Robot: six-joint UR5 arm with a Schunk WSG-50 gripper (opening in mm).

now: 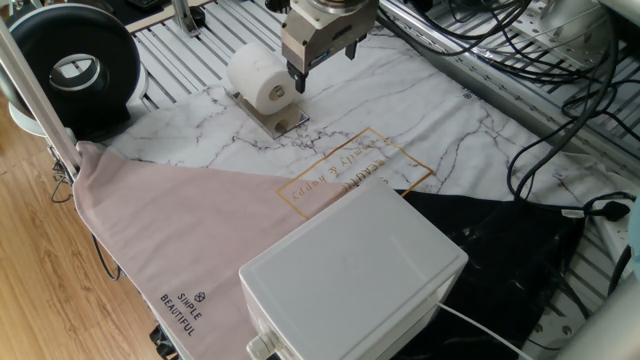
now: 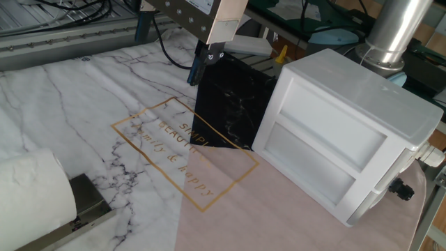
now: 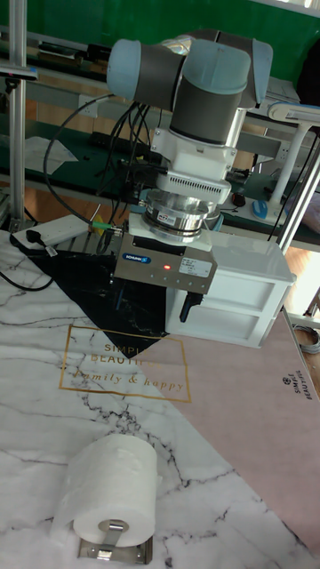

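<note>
My gripper (image 1: 325, 68) hangs above the table with its two fingers spread wide. Nothing shows between them in exterior view 3, where the gripper (image 3: 154, 301) is seen from the front. A white paper roll (image 1: 258, 76) rests on a metal holder (image 1: 290, 122) lying on the marbled cloth. The gripper is apart from the roll (image 3: 112, 484), which is close to the camera in exterior view 3. A white box (image 2: 327, 132) with two drawer-like front panels stands across the cloth from the roll.
The cloth (image 1: 180, 220) has pink, black and marbled parts, with open room around its gold-framed lettering. Black cables (image 1: 570, 130) run along the frame at one side. A black ring-shaped object (image 1: 75, 70) stands beyond another edge.
</note>
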